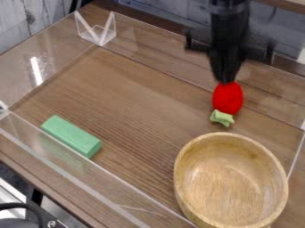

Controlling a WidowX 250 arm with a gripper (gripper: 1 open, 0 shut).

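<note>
My gripper [219,55] hangs from the top of the view over the back right of the table, dark and blurred, so whether anything is between its fingers is unclear. Below it a red oval object [227,95] lies on the wood, with a small pale green piece [222,118] at its near end. A green block [70,135] lies at the lower left. A large tan bowl [227,213] fills the lower right.
A clear plastic V-shaped piece [96,28] stands at the back left by the table's edge. The middle of the wooden table [125,102] is clear. Dark cables show at the bottom left.
</note>
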